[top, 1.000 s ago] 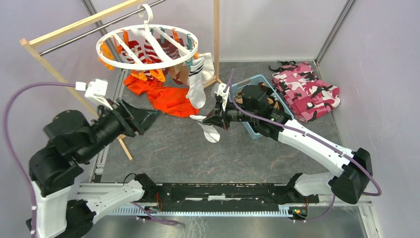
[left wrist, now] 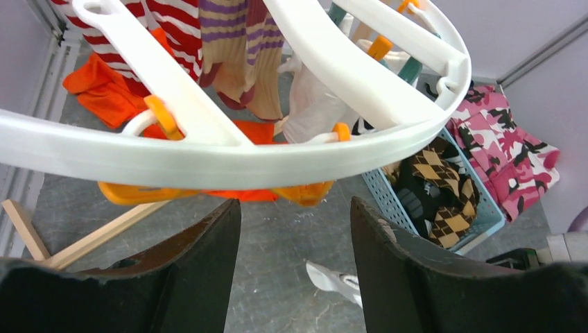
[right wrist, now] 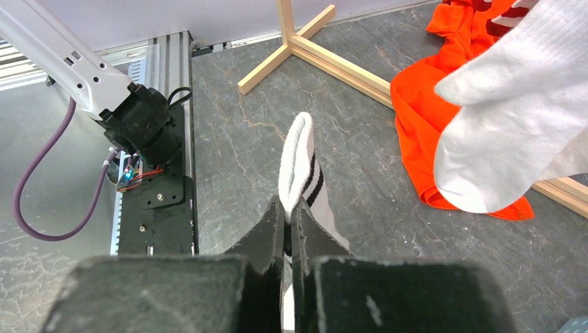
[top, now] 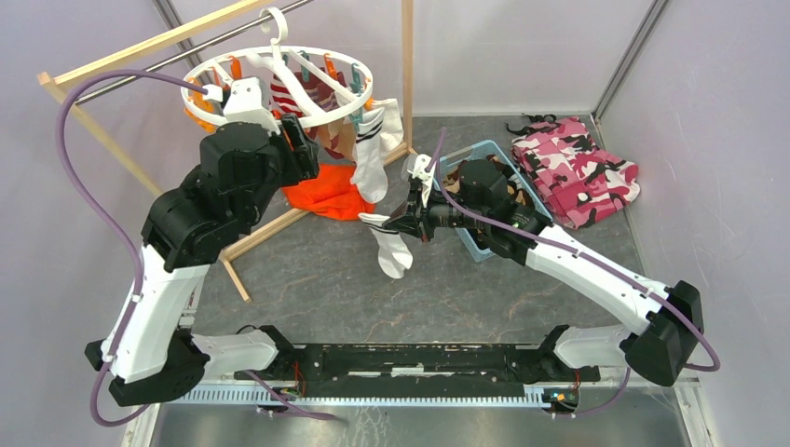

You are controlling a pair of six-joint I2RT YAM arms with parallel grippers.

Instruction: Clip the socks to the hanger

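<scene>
The white round hanger (top: pixel 326 115) carries orange and teal clips, striped fabrics and white socks (top: pixel 369 154). In the left wrist view its front rim lies just beyond my open left gripper, with an orange clip (left wrist: pixel 312 191) below the rim, between and beyond the fingertips. In the top view that arm hides the hanger's front. My right gripper is shut on a white sock (right wrist: pixel 298 156) with black stripes, which hangs over the floor, right of and below the hanger.
A wooden rack (top: pixel 140 48) holds the hanger. An orange cloth (top: pixel 321 191) lies beneath it. A blue basket (top: pixel 480 247) and pink camouflage bag (top: pixel 573 177) are at the right. The floor at front centre is clear.
My left gripper has moved back from the lower left to the hanger's front rim. The right arm is nearly still, its sock swaying slightly.
</scene>
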